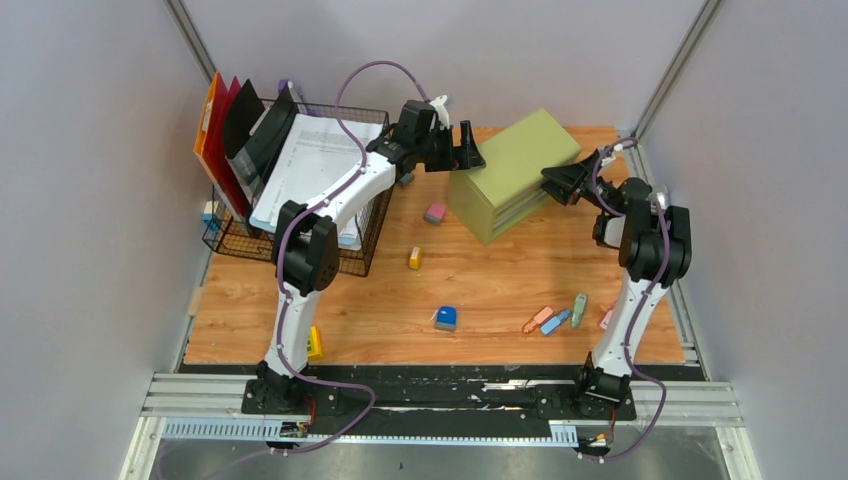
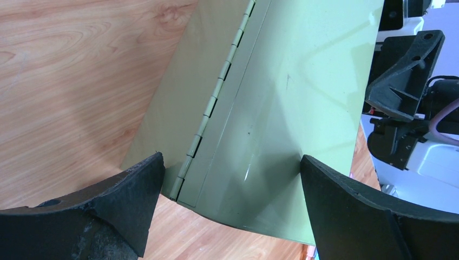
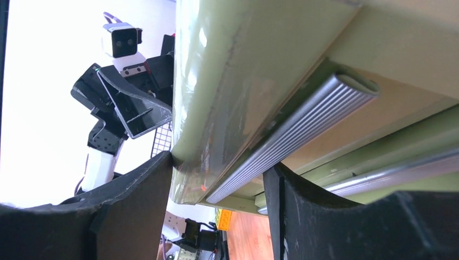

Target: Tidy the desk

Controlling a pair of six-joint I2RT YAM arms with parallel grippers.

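Observation:
A green cabinet with drawers stands askew at the desk's back right, between both grippers. My left gripper (image 1: pixel 466 150) is at its left end, open, its fingertips against the glossy green surface (image 2: pixel 254 124) with hinge-like strip. My right gripper (image 1: pixel 550 183) is at the cabinet's right side; in the right wrist view its fingertips straddle a rounded green edge (image 3: pixel 227 92) beside a ribbed metal strip (image 3: pixel 292 130). Whether it grips that edge is unclear.
A wire basket (image 1: pixel 370 230) with papers and folders fills the back left. Small erasers and markers lie about, including a blue item (image 1: pixel 446 318), a yellow one (image 1: pixel 414 257) and a pink one (image 1: pixel 435 213). The front middle of the desk (image 1: pixel 380 330) is mostly clear.

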